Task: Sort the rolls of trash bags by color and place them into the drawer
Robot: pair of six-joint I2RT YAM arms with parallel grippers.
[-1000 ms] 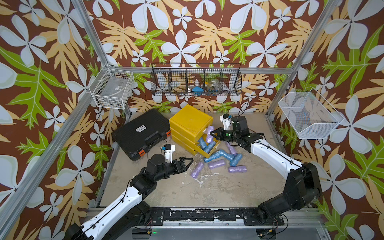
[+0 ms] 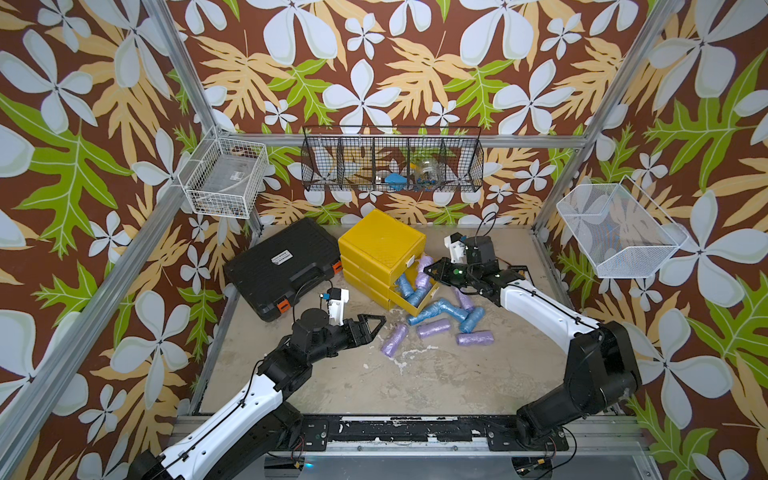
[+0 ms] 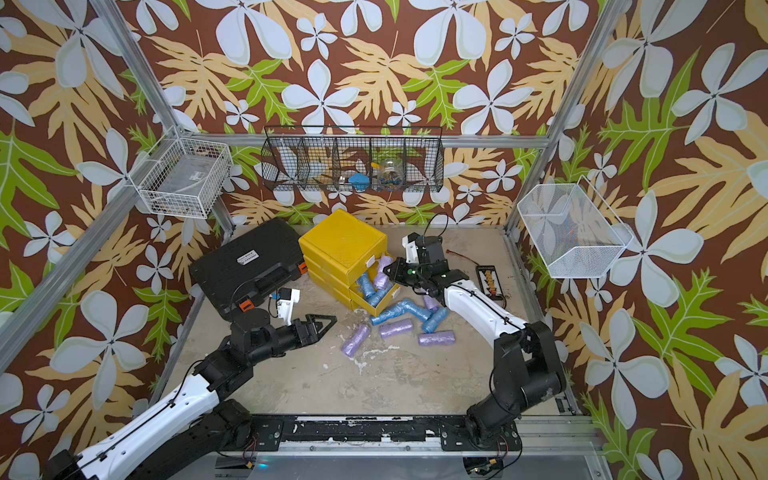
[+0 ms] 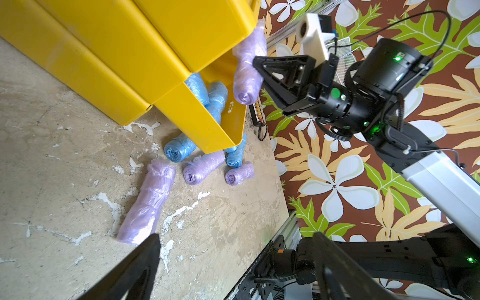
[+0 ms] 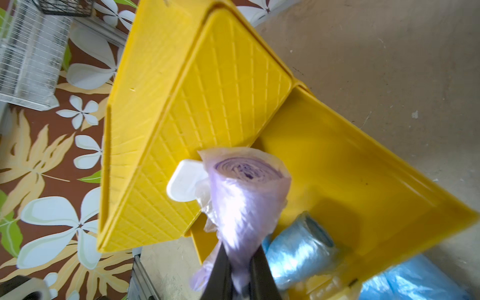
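Note:
My right gripper (image 2: pixel 433 271) is shut on a purple roll (image 5: pixel 247 195), held upright at the mouth of the yellow drawer unit (image 3: pixel 342 240); the right wrist view shows its coiled end against the unit's front. The pulled-out drawer (image 4: pixel 195 120) holds blue rolls (image 5: pixel 300 255) beneath it. On the table in front lie several blue rolls (image 2: pixel 472 320) and several purple rolls (image 2: pixel 394 339). My left gripper (image 2: pixel 374 328) stands open and empty above the table, left of the loose rolls.
A black case (image 2: pixel 280 264) lies left of the drawer unit. Wire baskets (image 2: pixel 224 180) hang on the side and back rails. The front of the table (image 3: pixel 376 392) is mostly clear.
My right gripper has shifted slightly right and down with the purple roll, which now looks more upright. The left arm is still.

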